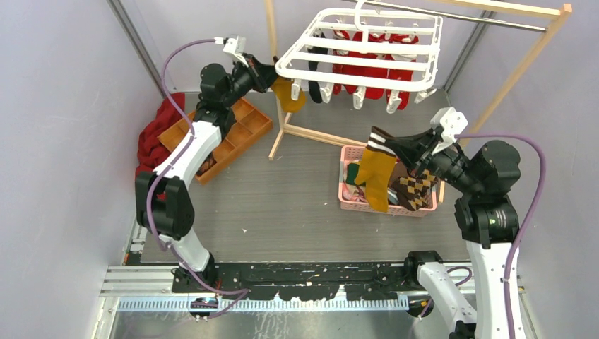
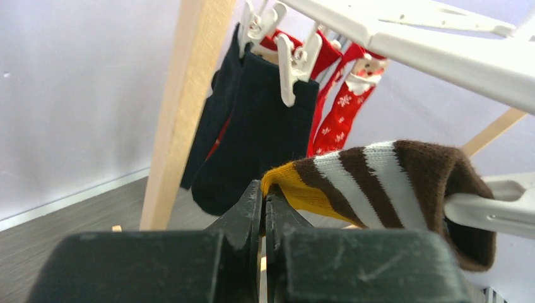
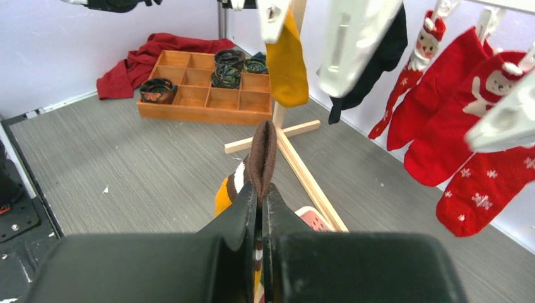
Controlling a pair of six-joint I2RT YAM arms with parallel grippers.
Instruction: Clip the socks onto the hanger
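The white hanger (image 1: 353, 79) hangs at the back with clips (image 1: 359, 97) along its near edge. My left gripper (image 1: 273, 73) is shut on a mustard sock (image 1: 289, 100) by the hanger's left corner. In the left wrist view, that sock's brown-and-white striped cuff (image 2: 385, 180) reaches right to a white clip (image 2: 486, 208) at its opening; whether the clip grips it I cannot tell. My right gripper (image 1: 390, 144) is shut on the cuff of a matching mustard sock (image 1: 376, 173), which hangs over the basket. Dark socks (image 2: 258, 120) and red socks (image 3: 448, 95) hang from other clips.
A pink basket (image 1: 367, 207) of socks stands below the right gripper. Left of the stand's wooden post (image 2: 180, 120) sits a divided wooden box (image 1: 244, 127), with a red cloth (image 1: 152, 145) beside it. The middle floor is clear.
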